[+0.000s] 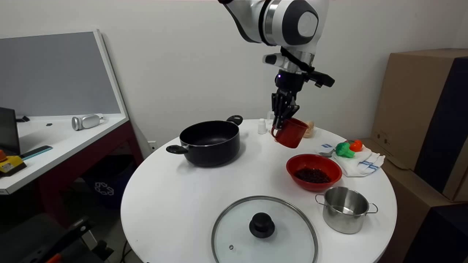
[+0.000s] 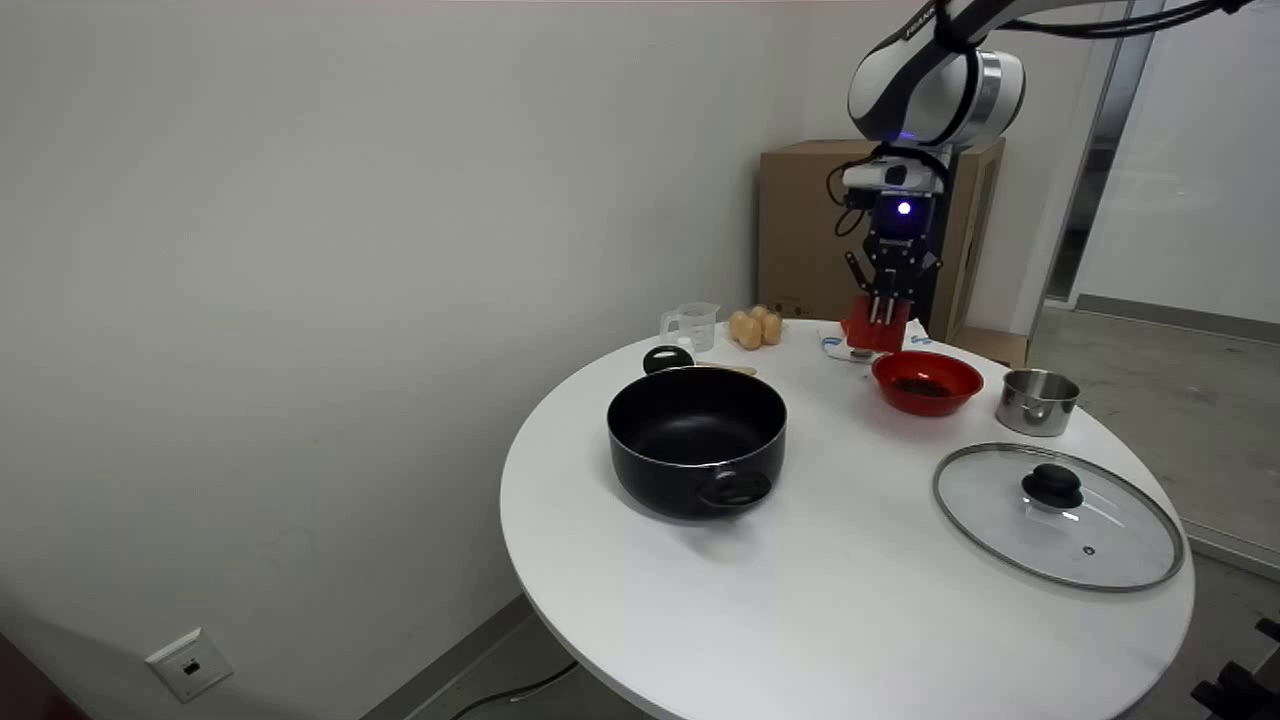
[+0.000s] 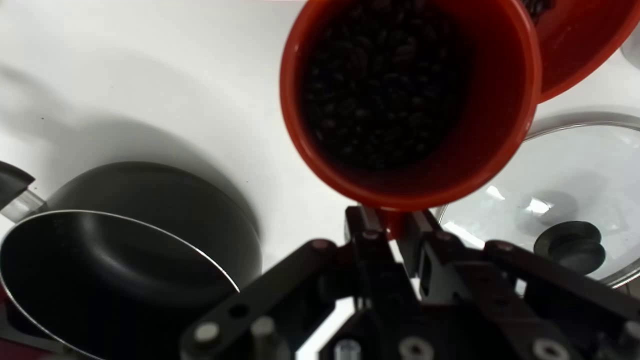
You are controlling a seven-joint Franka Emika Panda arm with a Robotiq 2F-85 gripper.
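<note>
A red mug (image 1: pixel 292 133) hangs above the table, tilted, with my gripper (image 1: pixel 280 126) shut on its handle. Dark beans (image 3: pixel 378 90) lie inside the mug, as the wrist view shows; there the gripper's fingertips (image 3: pixel 364 223) meet just below the rim. Beneath and slightly to the right in exterior view 1 stands a red bowl (image 1: pixel 294 172), with more dark beans (image 1: pixel 312 175) in its bottom. Mug and bowl are apart. No beans are seen falling.
A black pot (image 1: pixel 212 151) stands left of the mug. In front are a glass lid (image 1: pixel 285 236) and a small steel pot (image 1: pixel 344 219). Behind the bowl lies a towel (image 1: pixel 357 166) with a green item (image 1: pixel 345 150). The table's middle is clear.
</note>
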